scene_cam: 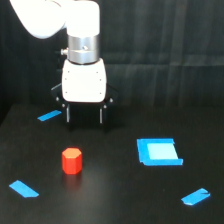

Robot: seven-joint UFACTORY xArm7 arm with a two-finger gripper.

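A red block (72,160) stands on the dark table at left of centre. My gripper (84,114) hangs beneath the white arm, behind the block in the view and slightly to its right. Its two dark fingers point down, set wide apart, with nothing visible between them. Gripper and block are apart. To the right lies a square outlined in blue tape (146,160) with a pale light-blue patch (162,151) inside it.
Strips of blue tape mark the table: one at back left (50,115), one at front left (24,189) and one at front right (196,197). Bare table separates the red block from the taped square. A dark curtain (165,60) closes off the back.
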